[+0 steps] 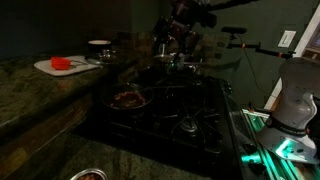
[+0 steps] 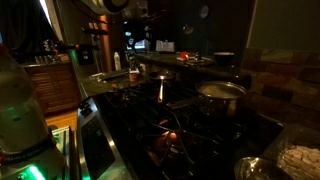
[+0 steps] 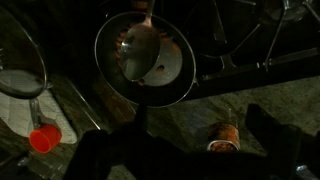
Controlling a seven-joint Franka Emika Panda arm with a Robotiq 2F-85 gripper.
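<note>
My gripper hangs in the air above the far part of the stove, open, with nothing visible between its fingers. In the wrist view its dark fingers reach in from the bottom edge. A dark round pan sits on the stove with reddish-brown food in it. Seen from the wrist, a pan holds a metal spoon over some orange bits. A small round container of reddish food shows just above the gap between the fingers. The view is dim.
A white tray with a red-handled utensil lies on the left counter, near a pot. A bowl of food stands at the near edge. A large silver pot rises from the stove.
</note>
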